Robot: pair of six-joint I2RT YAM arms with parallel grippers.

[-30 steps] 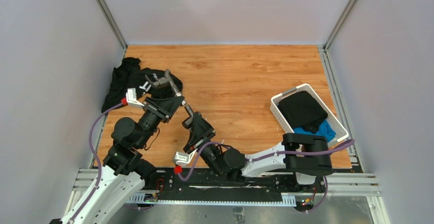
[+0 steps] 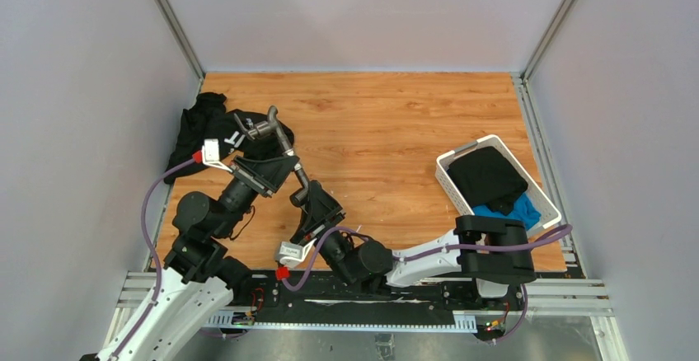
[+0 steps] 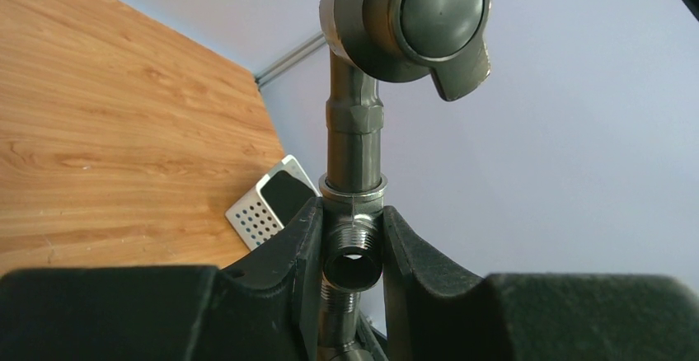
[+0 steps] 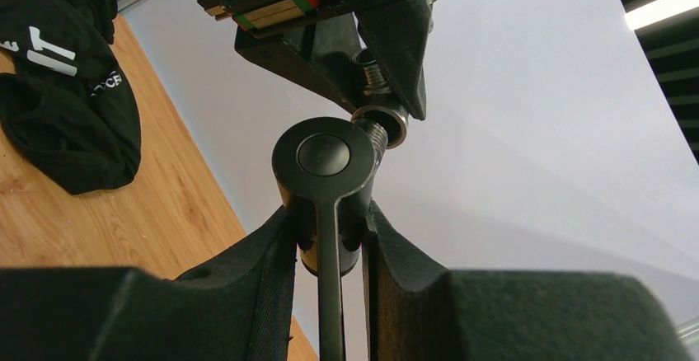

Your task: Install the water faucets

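A metal faucet assembly point(image 2: 280, 138) runs diagonally between the two arms in the top view. My left gripper is shut on its threaded fitting. In the left wrist view the pipe rises from the fitting to a round valve body with a handle point(image 3: 441, 11). My right gripper has its fingers against a cylindrical faucet part point(image 4: 323, 155) with a narrow lever pointing down between them; whether they are fully closed on it is hard to tell. Above it, the left gripper holds the threaded joint that this part adjoins.
A black cloth point(image 2: 198, 130) lies at the table's back left. A white basket point(image 2: 447, 178) with black and blue cloths stands at the right. The middle and back of the wooden table point(image 2: 387, 122) are otherwise clear.
The faucet's top end has shifted slightly up in the top view since about a second ago, and the right gripper has moved slightly left.
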